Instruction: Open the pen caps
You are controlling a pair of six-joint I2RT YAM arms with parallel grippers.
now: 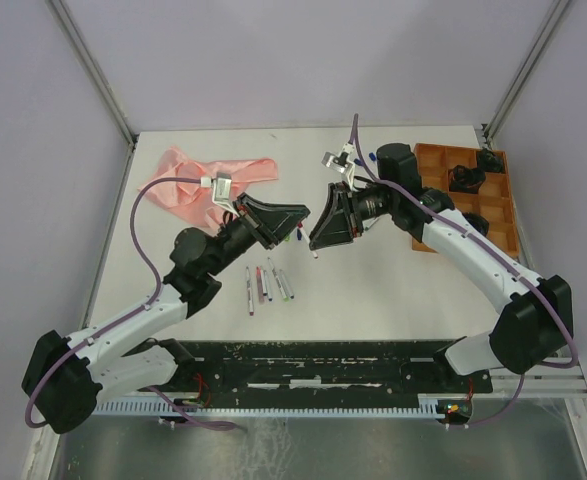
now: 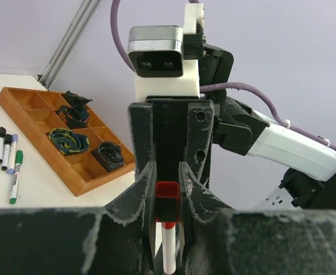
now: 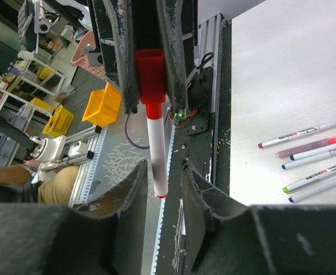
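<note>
The marker with the red cap (image 3: pixel 151 69) is up in the air between the two arms. My left gripper is closed on that cap, one finger on each side. The white barrel (image 3: pixel 158 149) hangs out below the cap, which is still joined to it. My right gripper stands open around the barrel's lower end, with a gap showing on either side. From above, a short bit of barrel (image 1: pixel 313 252) shows beside the right fingers.
Several markers (image 1: pixel 266 283) lie on the white table in front of the grippers. A wooden compartment box (image 2: pixel 70 172) with dark rolled items stands at the right; more pens (image 2: pixel 16 172) lie near it. A pink cloth (image 1: pixel 248 170) is at the back left.
</note>
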